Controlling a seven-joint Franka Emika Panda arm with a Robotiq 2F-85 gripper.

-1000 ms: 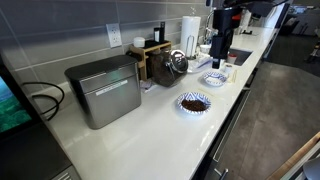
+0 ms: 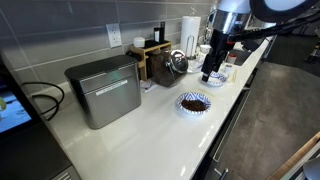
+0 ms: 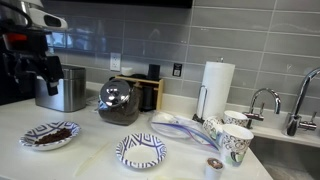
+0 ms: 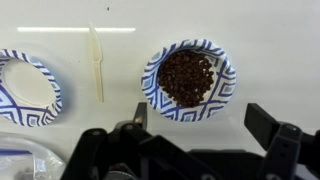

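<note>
A blue-and-white patterned bowl [image 4: 150,80] holds dark brown beans [image 4: 187,78] and rests on the white counter. In the wrist view my gripper is open, a finger at either side of the bowl's lower part, with no object held. From the second exterior view, the gripper [image 3: 34,72] hangs well above the bean bowl [image 3: 50,144] at the left. A second patterned bowl [image 4: 27,84], empty, lies to the left in the wrist view. Between the bowls is a thin pale plastic knife [image 4: 97,65].
A clear plastic bag [image 3: 185,128] lies behind the empty bowl. Along the wall stand a metal bin [image 2: 105,90], a dark round jar [image 3: 118,102] and a paper towel roll [image 3: 216,90]. Patterned cups [image 3: 236,142] are near the sink. Counter left of the bean bowl is clear.
The arm has moved toward the camera in exterior view 1, and the gripper now appears lower and slightly left, nearer the bean bowl. The bowls have stayed put.
</note>
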